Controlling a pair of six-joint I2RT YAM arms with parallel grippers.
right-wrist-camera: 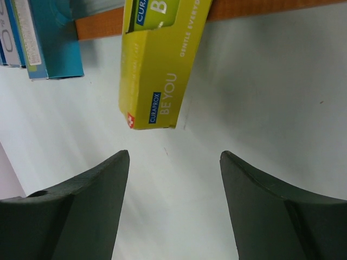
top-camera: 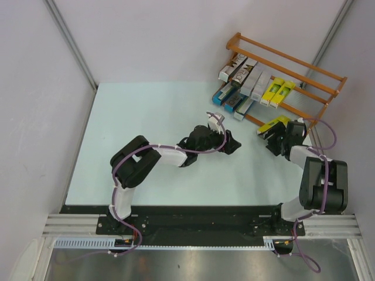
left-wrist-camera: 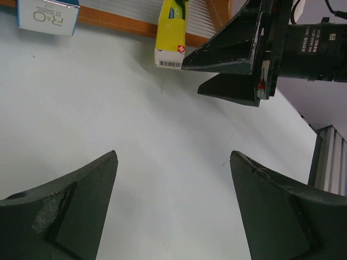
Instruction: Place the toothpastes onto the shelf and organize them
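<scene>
A yellow Curaprox toothpaste box [top-camera: 273,124] [left-wrist-camera: 169,46] [right-wrist-camera: 154,84] lies angled on the lower level of the wooden shelf, its near end out over the white table. My right gripper [top-camera: 273,140] is open just in front of it, nothing between its fingers. My left gripper [top-camera: 224,143] hangs over the table left of it, open and empty. Other toothpaste boxes [top-camera: 256,85] fill much of the upper level in white and yellow; blue and white ones [top-camera: 235,99] stand at the lower level's left.
The shelf's front rail [right-wrist-camera: 100,25] runs along the back right. The table [top-camera: 146,129] is clear across the left and centre. A wall stands close on the right of my right arm.
</scene>
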